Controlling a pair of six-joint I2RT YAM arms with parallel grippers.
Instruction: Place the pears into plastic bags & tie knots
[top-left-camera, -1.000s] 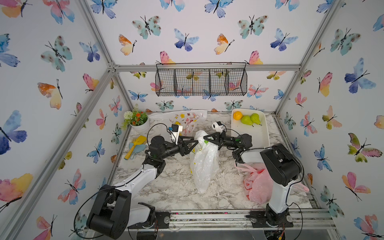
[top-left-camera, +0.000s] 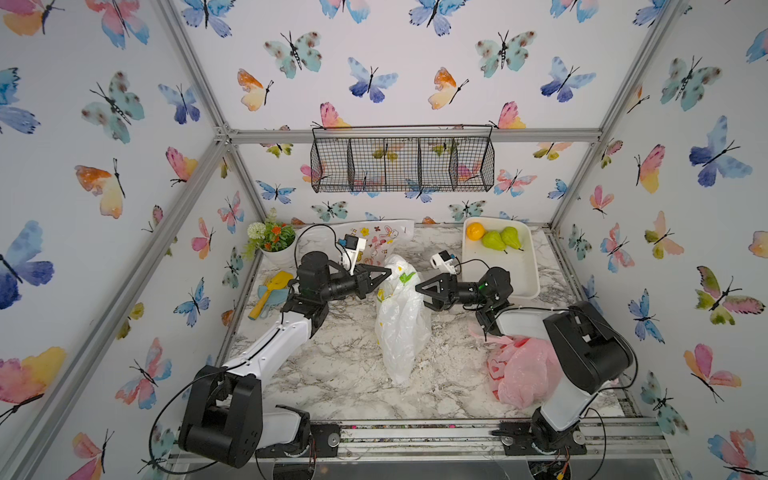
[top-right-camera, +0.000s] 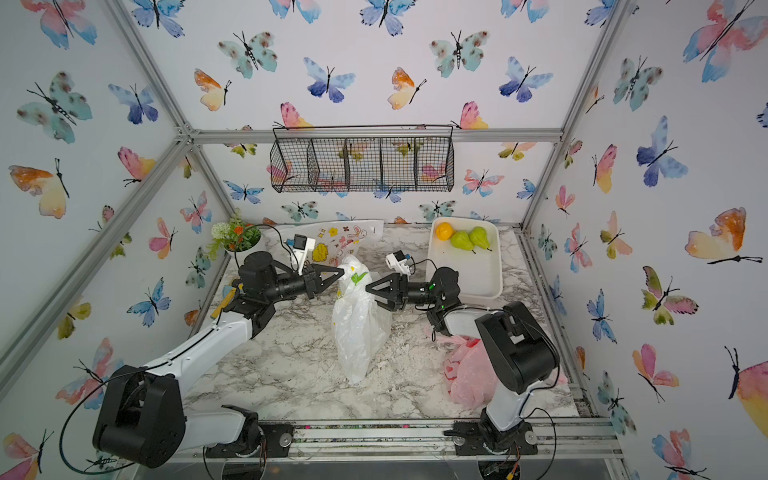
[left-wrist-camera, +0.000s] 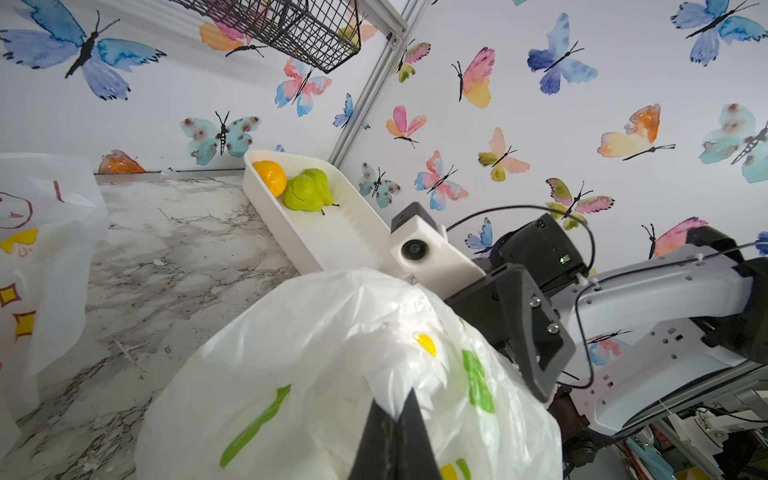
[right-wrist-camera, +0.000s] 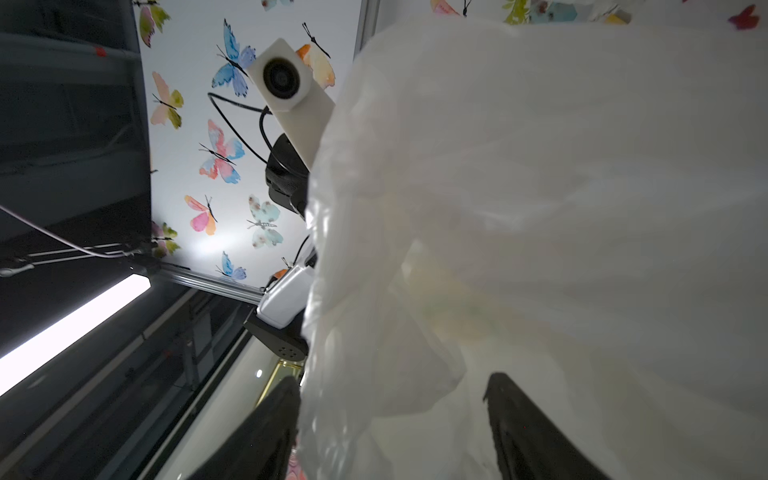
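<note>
The white plastic bag (top-left-camera: 404, 328) hangs over the middle of the table, its upper part bunched. In the left wrist view, my left gripper is shut on a gathered fold of the bag (left-wrist-camera: 320, 352). My right gripper stands open at the bag's right side, with translucent film filling much of its wrist view. Whether film lies between its fingers is hard to tell. Two green pears (top-left-camera: 494, 240) sit in the white tray (top-left-camera: 524, 280) at the back right. What the bag holds is hidden.
An orange (top-left-camera: 475, 230) shares the tray with the pears. A pink bag (top-left-camera: 524, 372) lies under the right arm. Another printed white bag (top-left-camera: 376, 236), a potted plant (top-left-camera: 280, 240) and a yellow scoop (top-left-camera: 276, 284) lie toward the back left. The front left table is clear.
The right gripper has opened and backed slightly right and down from the bag's top. The left gripper has shut and moved up a little. The bag has shifted slightly left.
</note>
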